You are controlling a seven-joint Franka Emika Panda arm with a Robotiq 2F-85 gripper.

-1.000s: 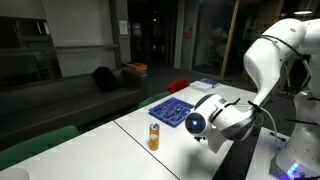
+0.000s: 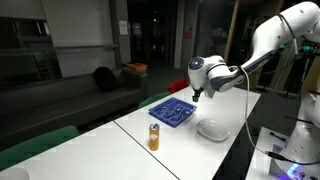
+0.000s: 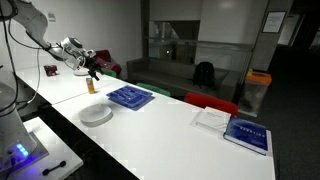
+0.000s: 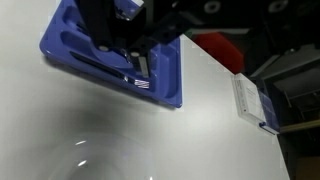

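My gripper (image 2: 197,96) is raised above the table, up and to the right of the blue tray in exterior view 1, with its fingers open and nothing seen between them. Utensils lie in the blue tray (image 2: 165,118), among them a fork (image 4: 142,83). On the near side of the tray rests a round pale plate (image 2: 212,130), empty as far as it shows. An orange-brown bottle (image 2: 154,138) stands upright left of the plate. Dark gripper parts cover the top of the wrist view and hide some of the tray.
Toward the table's far end lie a white book or box (image 3: 212,119) and a dark blue book (image 3: 248,134). Red (image 3: 208,103) and green chairs stand along the back edge, with a dark sofa beyond. Wide stretches of white table are clear.
From low over the near side of the table, by the plate, the arm has risen and moved away toward the tray's right side. Tray, plate and bottle stay in place.
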